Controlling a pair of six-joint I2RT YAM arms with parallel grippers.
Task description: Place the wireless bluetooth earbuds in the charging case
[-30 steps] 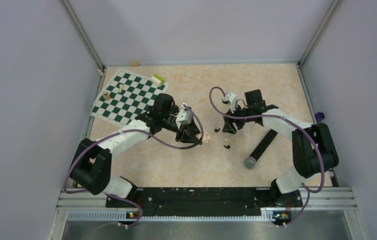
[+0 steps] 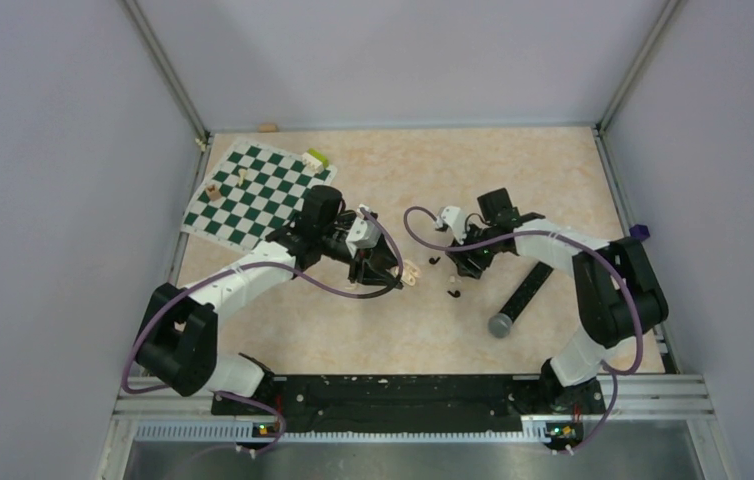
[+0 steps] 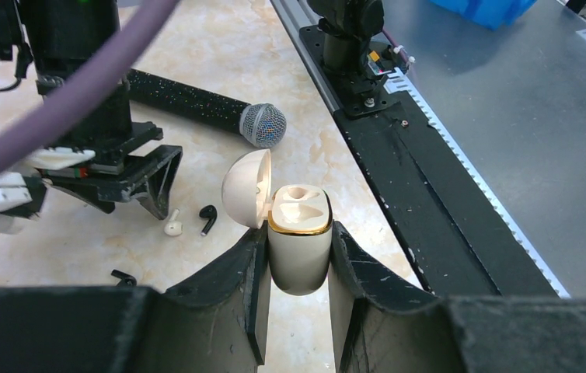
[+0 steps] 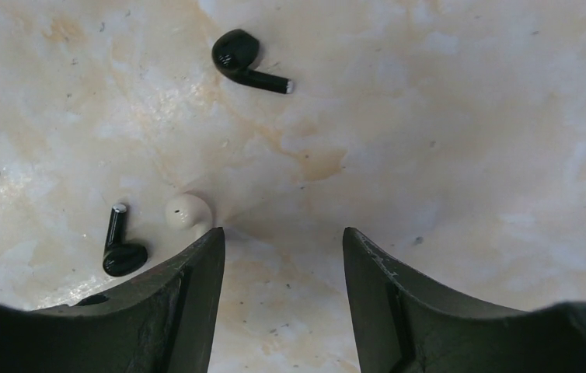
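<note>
A cream charging case [image 3: 300,249] with its lid [image 3: 248,189] swung open is held between the fingertips of my left gripper, which is shut on it. Its two earbud hollows face up, and no bud shows in them. On the table lie a white earbud [image 4: 187,211] and, close beside it, a black earbud [image 4: 123,247]. Farther off rests another black earbud [image 4: 247,62]. My right gripper is part open with nothing between its fingers; the white bud's stem lies by its left fingertip [image 4: 214,242].
A black microphone [image 2: 521,302] lies to the right of the buds. At the far left is a green checkered board [image 2: 258,195] with small objects on it. The table's front middle [image 2: 403,345] is clear.
The right gripper has moved slightly toward the front of the table, nearer the white earbud. The left arm has shifted only a little.
</note>
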